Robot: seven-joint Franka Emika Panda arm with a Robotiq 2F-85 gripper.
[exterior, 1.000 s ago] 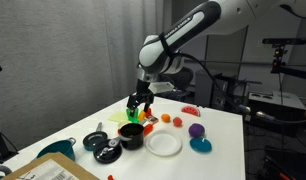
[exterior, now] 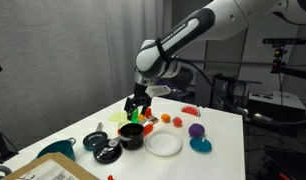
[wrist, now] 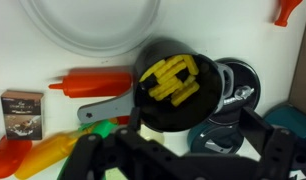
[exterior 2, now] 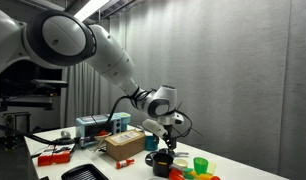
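Note:
A dark pot (wrist: 198, 57) with yellow, fry-like pieces (wrist: 171, 77) inside fills the middle of the wrist view. Over it, my gripper stands open, its dark fingers (wrist: 255, 126) wide apart and nothing between them. From the side, the gripper (exterior: 139, 108) hangs above and slightly behind the black pot (exterior: 131, 138) on the white table. The second exterior view also has the gripper (exterior 2: 172, 140) above the pot (exterior 2: 163, 161). The yellow pieces show in the wrist view and, inside the black pot, in the second exterior view.
Beside the pot lie a white plate (exterior: 164, 143), black pans (exterior: 107, 151) and a red bottle (wrist: 93, 82). A green item (exterior: 134, 117) stands behind the pot. A cardboard box (exterior: 60, 165) is at front left. Free table lies around a blue dish (exterior: 201, 145).
The arm and gripper have shifted very slightly, staying above the pot area. The objects on the table look unmoved.

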